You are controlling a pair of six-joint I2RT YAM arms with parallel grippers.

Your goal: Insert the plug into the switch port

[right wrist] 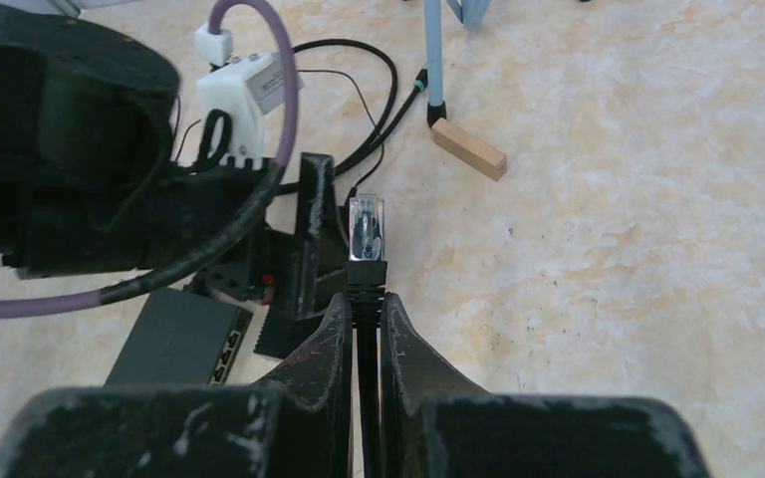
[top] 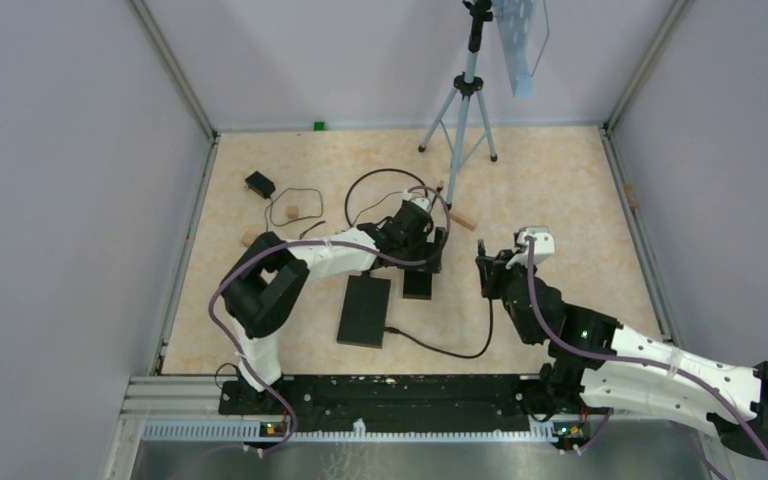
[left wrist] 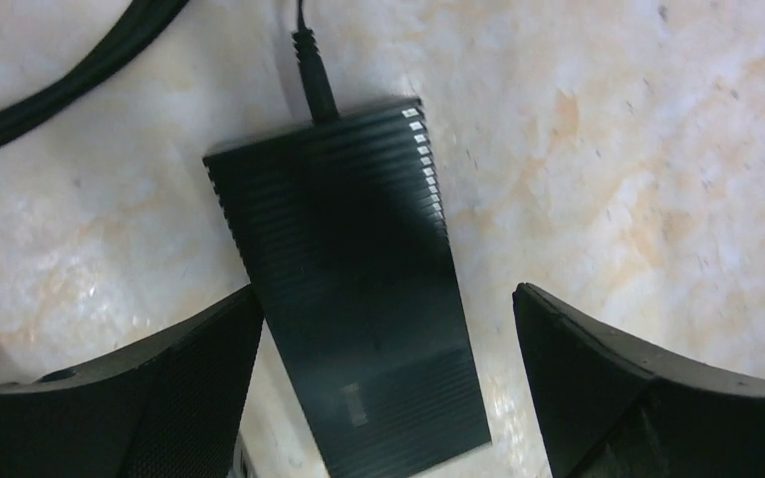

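Observation:
Upright in my right gripper is a plug with a clear tip (right wrist: pixel 367 227), its black cable running down between the shut fingers. In the top view the right gripper (top: pixel 482 268) stands to the right of both boxes. The larger dark box (right wrist: pixel 174 339) shows a row of ports (right wrist: pixel 227 351) along one edge. Over the smaller ribbed black box (left wrist: pixel 359 289) my left gripper is open, one finger on either side. A thin lead (left wrist: pixel 314 75) enters that box's end. The left arm hides the small box's far part from above.
From the larger box's right side (top: pixel 365 312), a cable (top: pixel 440 349) loops toward my right gripper. A wooden block (top: pixel 463 219) and a tripod (top: pixel 457 160) stand behind. Coiled black cable (top: pixel 370 177) lies at the back. The table's right side is clear.

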